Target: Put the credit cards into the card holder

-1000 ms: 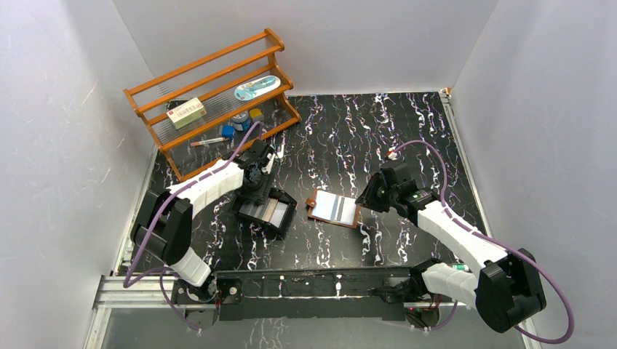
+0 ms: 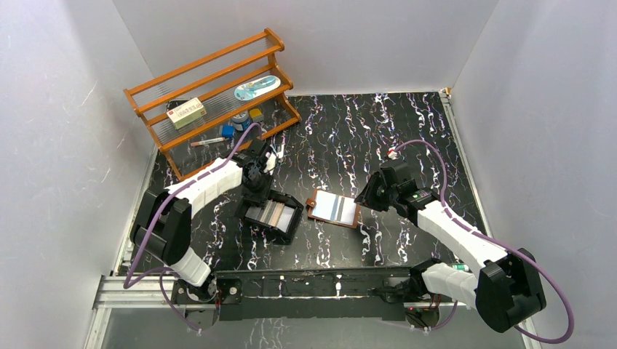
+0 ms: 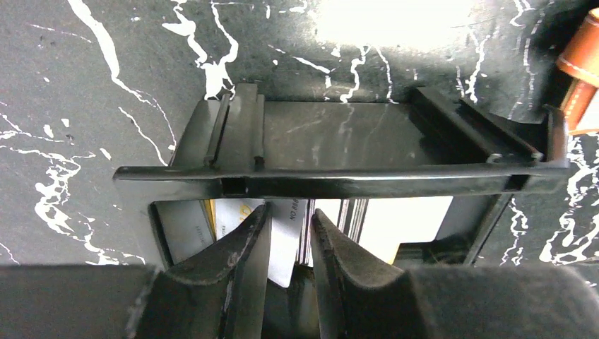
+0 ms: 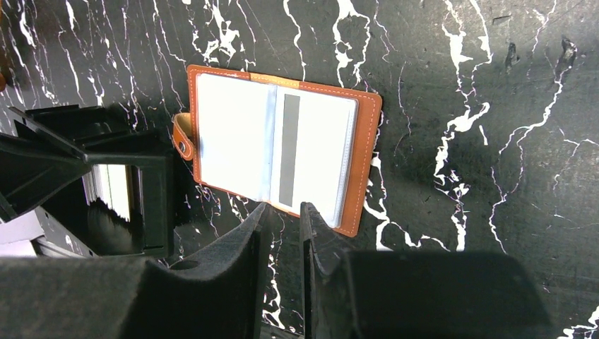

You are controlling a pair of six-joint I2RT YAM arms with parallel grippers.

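Several credit cards stand in a black tray (image 3: pixel 339 185), among them a white-grey card (image 3: pixel 284 236) seen between the fingers of my left gripper. Those fingers are parted at the tray's opening; no firm grip on the card shows. The brown leather card holder (image 4: pixel 366 155) lies spread flat to the tray's right, with clear sleeves and a grey strip on its right page. My right gripper hangs over the holder's near edge, its fingers slightly apart and empty.
A wooden shelf rack (image 2: pixel 211 100) with a cream box (image 2: pixel 187 113) and other small items stands at the back left, close behind the left arm. The marbled table is free behind and to the right of the holder.
The black tray has shifted slightly to the right and toward the front edge, with the left gripper staying at its rear side. The right arm and card holder look nearly still.
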